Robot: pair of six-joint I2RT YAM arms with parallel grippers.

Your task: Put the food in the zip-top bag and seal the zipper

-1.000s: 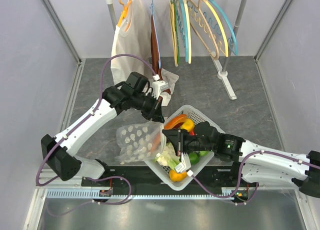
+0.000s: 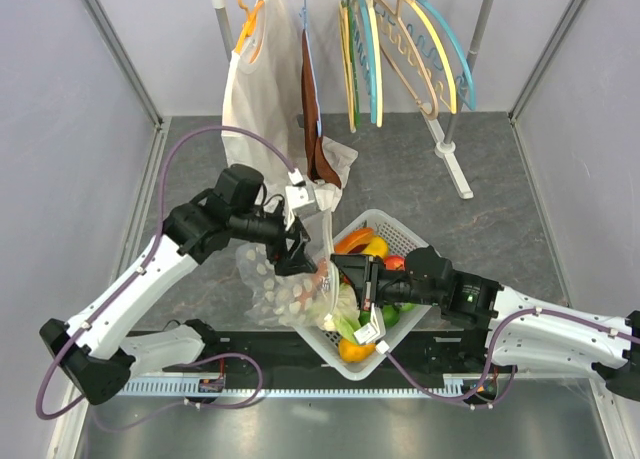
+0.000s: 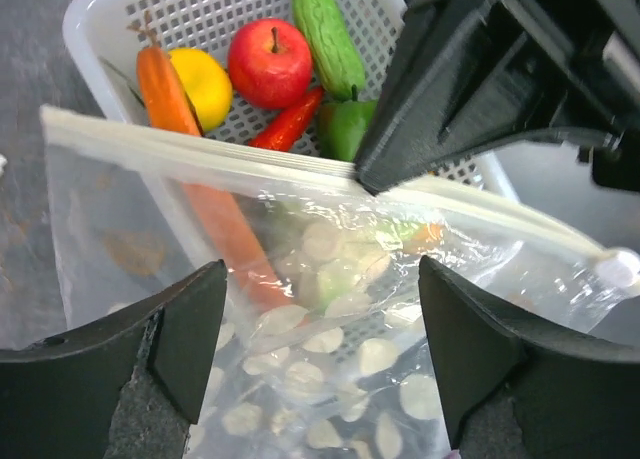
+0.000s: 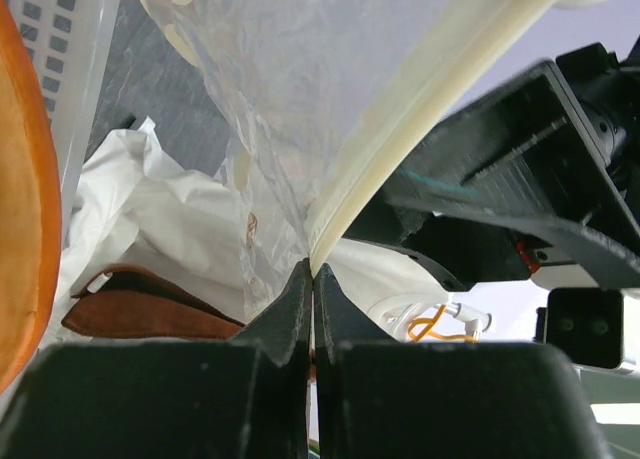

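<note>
The clear zip top bag (image 2: 267, 284) with pale dots hangs over the left part of the food basket (image 2: 394, 229). My right gripper is shut on the bag's zipper strip (image 4: 400, 129), which runs up from its fingertips. My left gripper is part open beside the bag, just left of the right gripper in the top view; its fingers stand apart over the plastic. Through and beyond the bag show a carrot (image 3: 165, 89), red apple (image 3: 269, 61), cucumber (image 3: 326, 34), red pepper (image 3: 291, 119), green pepper (image 3: 340, 129) and a yellow fruit (image 3: 202, 74).
A rack with coloured hangers (image 2: 420, 49), a white cloth (image 2: 255, 89) and a brown cloth (image 2: 315, 149) stands at the back, its cloths reaching the floor behind my left gripper. Grey floor (image 2: 490, 229) is clear to the right of the basket.
My left gripper has moved toward the front and leftward from the top of the zipper strip, and its fingers stand apart now. The right gripper has shifted slightly right with the bag's strip.
</note>
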